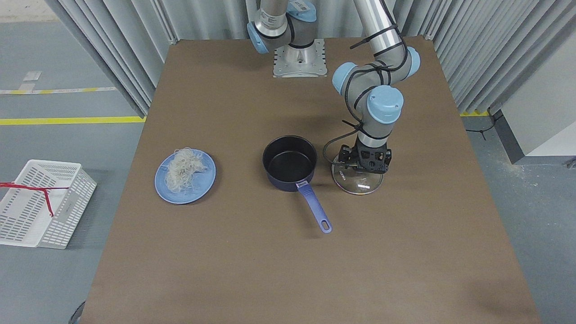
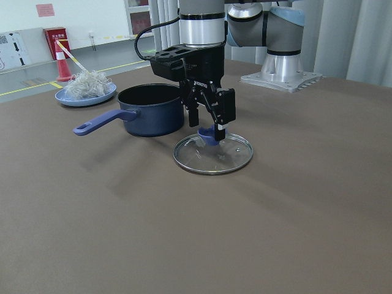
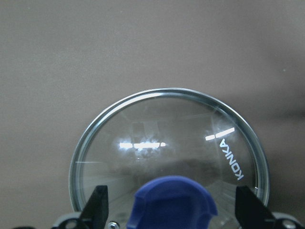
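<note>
A glass lid (image 3: 162,119) with a blue knob (image 3: 172,205) lies flat on the brown table, right beside a dark blue saucepan (image 1: 286,162) with a long blue handle (image 1: 316,208). My gripper (image 2: 207,125) is low over the lid, fingers apart on either side of the knob; in the wrist view the knob sits between them with visible space on both sides. The saucepan is uncovered and looks empty. A light blue plate (image 1: 167,190) with white stringy strands (image 1: 184,167) stands to the left of the pan.
The brown table (image 1: 302,270) is clear at the front and right. The robot's mounting base (image 1: 299,67) is at the back edge. A white crate (image 1: 65,221) lies on the floor at the left, off the table.
</note>
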